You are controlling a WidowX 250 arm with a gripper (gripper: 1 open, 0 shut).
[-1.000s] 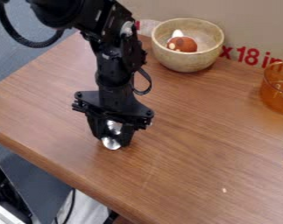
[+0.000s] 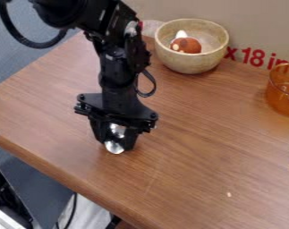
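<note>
My black gripper (image 2: pixel 115 136) reaches down to the wooden table (image 2: pixel 207 179) left of centre, low over its surface. A small silver object (image 2: pixel 114 147) sits at its fingertips, mostly hidden by the gripper. Whether the fingers are closed on it I cannot tell.
A cream bowl (image 2: pixel 187 59) with a brown item and a white item inside stands at the back. An orange translucent container (image 2: pixel 282 97) is at the right, with a small purple thing at the right edge below it. The table's middle right is clear; its edge runs along the lower left.
</note>
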